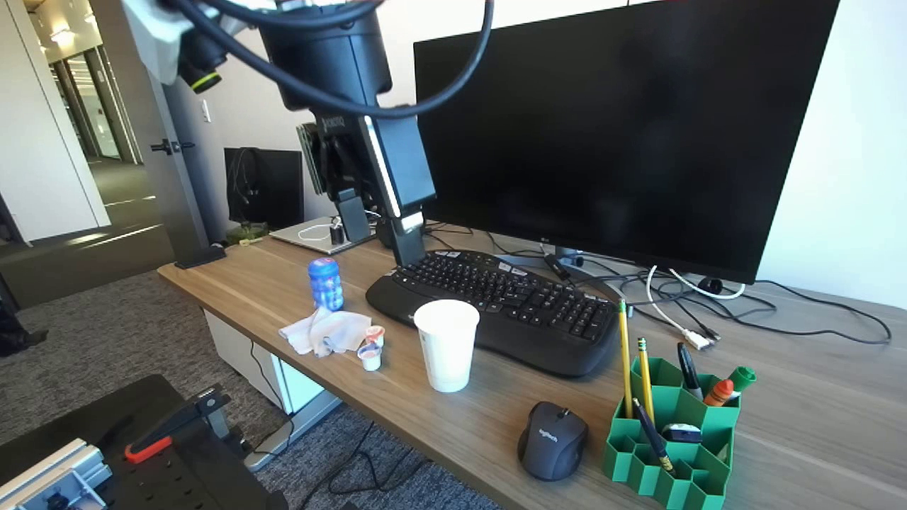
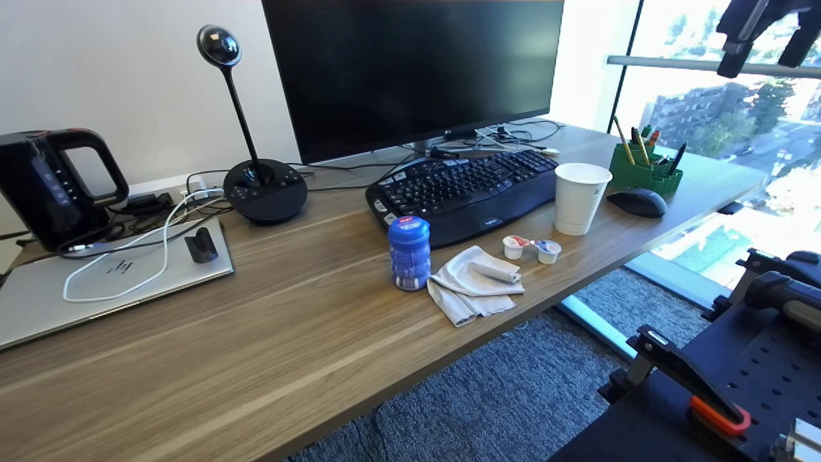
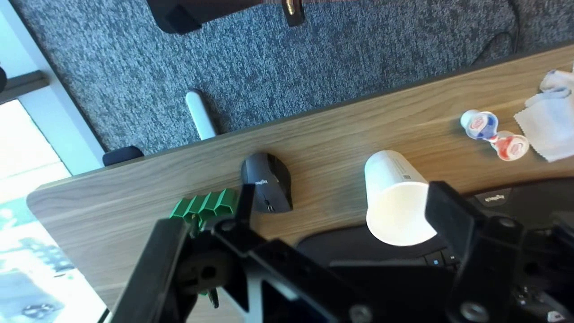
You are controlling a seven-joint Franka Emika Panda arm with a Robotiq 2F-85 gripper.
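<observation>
My gripper (image 1: 380, 231) hangs open above the desk, its fingers well apart and nothing between them. In the wrist view the gripper spans the space over the mouse and cup. A white paper cup (image 1: 447, 348) stands upright in front of the keyboard. Left of it sit two small creamer cups (image 1: 371, 349), one with a red lid and one blue. Beside those lies a crumpled pale cloth (image 2: 475, 283), close to an upright blue canister (image 2: 410, 254). A dark mouse (image 1: 553, 440) rests right of the cup, near a green pen holder (image 1: 625, 466) with pencils, pens and markers.
A black keyboard (image 1: 510, 306) lies in front of the large monitor (image 1: 612, 144). Loose cables (image 1: 748, 310) run behind it. A closed laptop (image 2: 46, 300), a kettle (image 2: 54, 192) and a webcam stand (image 2: 265, 192) occupy the far end. The desk's front left is bare.
</observation>
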